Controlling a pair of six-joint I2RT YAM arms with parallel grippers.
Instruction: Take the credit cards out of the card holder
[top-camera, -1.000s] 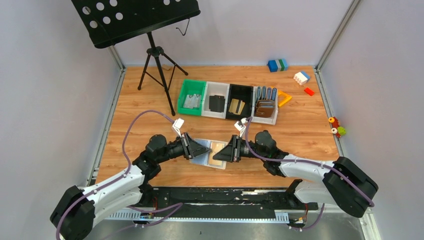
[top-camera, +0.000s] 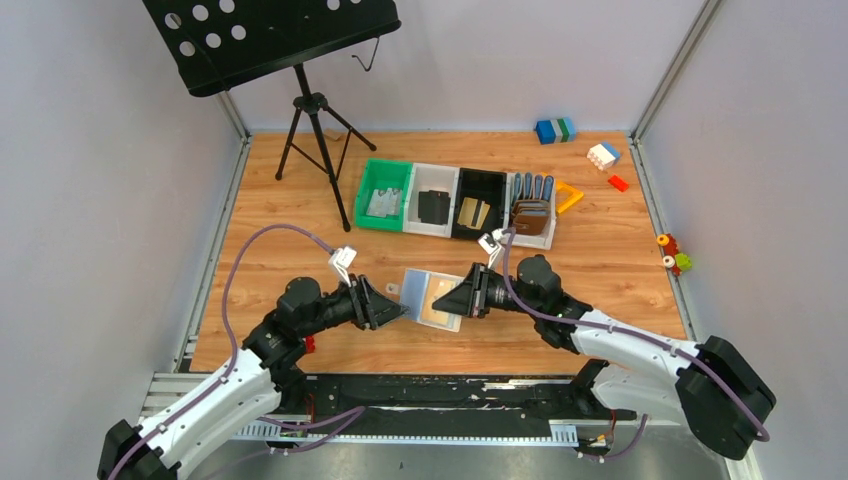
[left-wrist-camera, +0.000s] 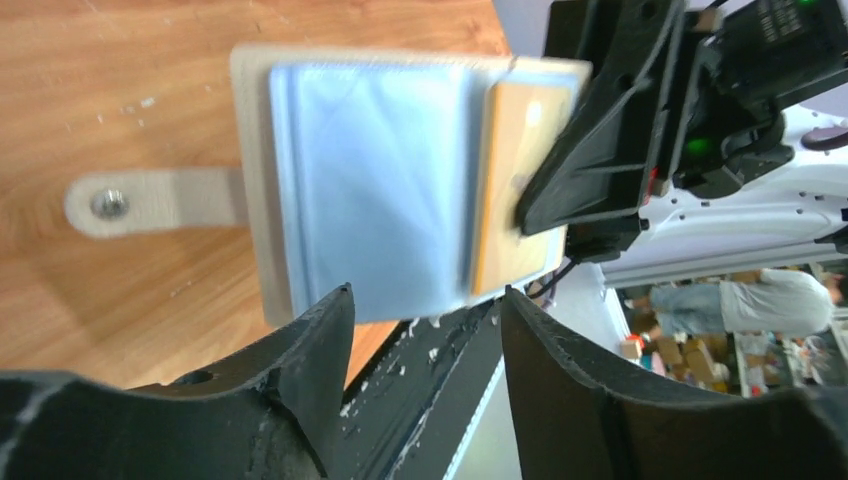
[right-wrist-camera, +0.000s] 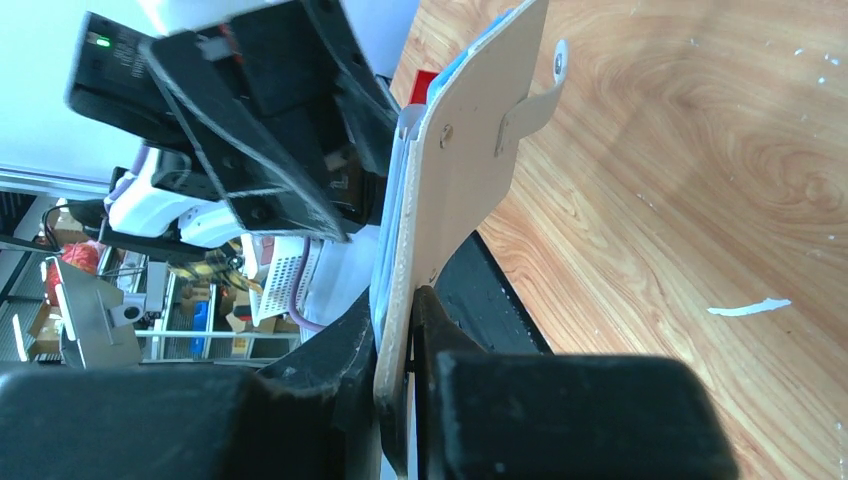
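An opened card holder (top-camera: 424, 297), pale outside with a strap, is held up between the arms by my right gripper (top-camera: 450, 301), shut on its edge. In the left wrist view its inside shows blue sleeves (left-wrist-camera: 380, 180) and a yellowish card area (left-wrist-camera: 505, 180) at the right, partly behind the right gripper's fingers. The right wrist view shows it edge-on, pale back (right-wrist-camera: 465, 150) toward the right. My left gripper (top-camera: 394, 309) is part open beside the holder's left side; nothing shows between its fingertips in its wrist view.
A row of four bins (top-camera: 431, 168) holding small items stands behind the arms. A music stand (top-camera: 318, 104) is at back left. Toy blocks (top-camera: 603, 155) and a toy (top-camera: 672, 252) lie at the right. The wooden table around the holder is mostly clear.
My left gripper has drawn back to the lower left, off the holder's blue part. The right arm and holder have shifted slightly right.
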